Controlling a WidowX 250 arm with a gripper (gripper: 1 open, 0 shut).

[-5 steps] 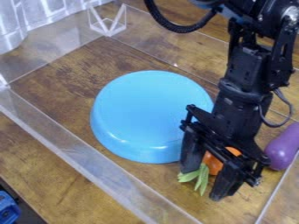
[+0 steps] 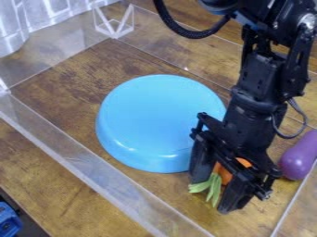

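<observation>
My black gripper reaches down at the lower right of the camera view, over an orange carrot with green leaves, whose body is largely hidden by the fingers. Whether the fingers are closed on it I cannot tell. A large blue plate or bowl lies face down or upright, I cannot tell which, just left of the gripper.
A purple eggplant-like object lies at the right edge. A blue item is at the lower left corner. Clear plastic walls edge the wooden surface, which is bare at left.
The gripper has shifted very slightly around the carrot; otherwise little differs.
</observation>
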